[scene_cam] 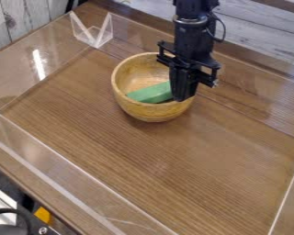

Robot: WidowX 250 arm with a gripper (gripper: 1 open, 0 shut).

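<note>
A yellow bowl [135, 108] sits on the wooden table, holding a green oblong object [150, 94] that lies tilted inside it. The black gripper [179, 92] reaches down from the top over the bowl's right side, its lower end at the green object's right end and partly covering it. Its fingers look shut; whether anything is between them cannot be made out.
A clear plastic V-shaped piece [91, 32] stands at the back left near the table's edge. The front and right of the table [162, 174] are clear. A pale wall runs along the back.
</note>
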